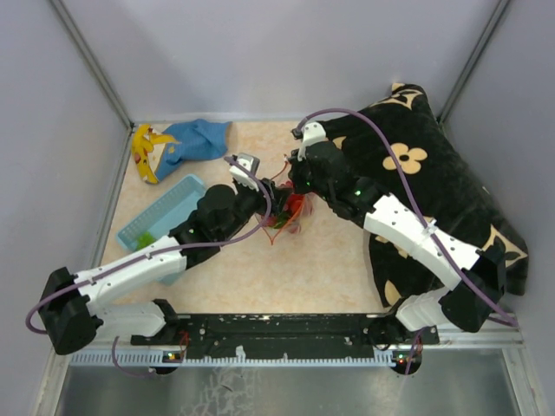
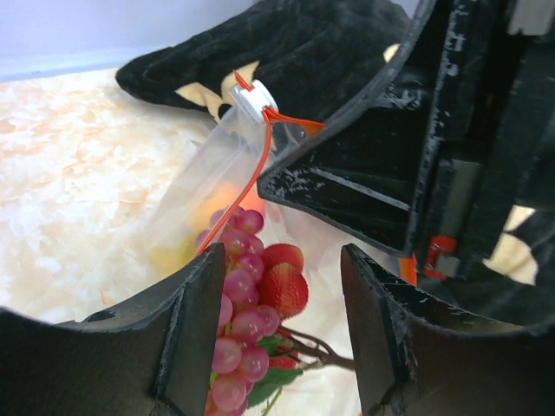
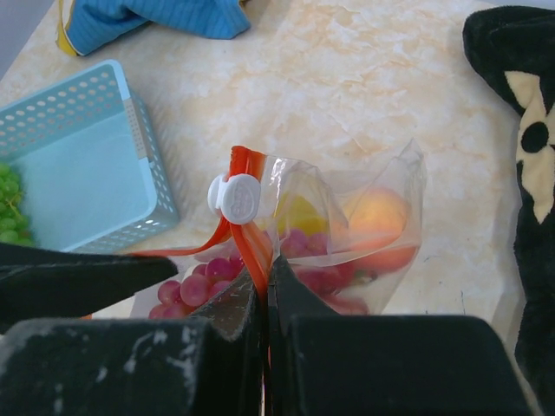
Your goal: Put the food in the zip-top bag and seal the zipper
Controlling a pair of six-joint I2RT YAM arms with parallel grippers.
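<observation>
A clear zip bag point(image 3: 381, 260) holds red grapes point(image 2: 243, 321), strawberries point(image 2: 284, 286) and yellow and orange fruit. Its orange zipper has a white slider point(image 3: 238, 198). My right gripper is shut on the orange zipper strip, just below the slider. My left gripper stands open in front of the bag, the grapes seen between its fingers, the slider above it in the left wrist view.
A blue basket point(image 3: 78, 182) with green grapes point(image 3: 10, 204) stands at the left. A blue and yellow cloth point(image 1: 182, 147) lies behind it. A black flowered cloth point(image 1: 451, 208) covers the right side.
</observation>
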